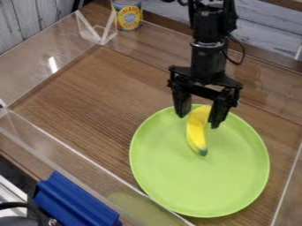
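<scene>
A green plate (pixel 235 180) fills the lower right of the camera view, with a yellow banana (pixel 197 138) lying in its upper part, its tip pointing toward the front. The black gripper (pixel 203 109) hangs over the banana's upper end at the plate's back rim, its two fingers spread apart and open. Whether the fingers touch the banana cannot be told.
Blue ridged blocks (pixel 73 204) sit at the lower left beside clear plastic walls. A can (pixel 126 14) stands at the back left. The wooden floor (pixel 88 115) left of the plate is clear.
</scene>
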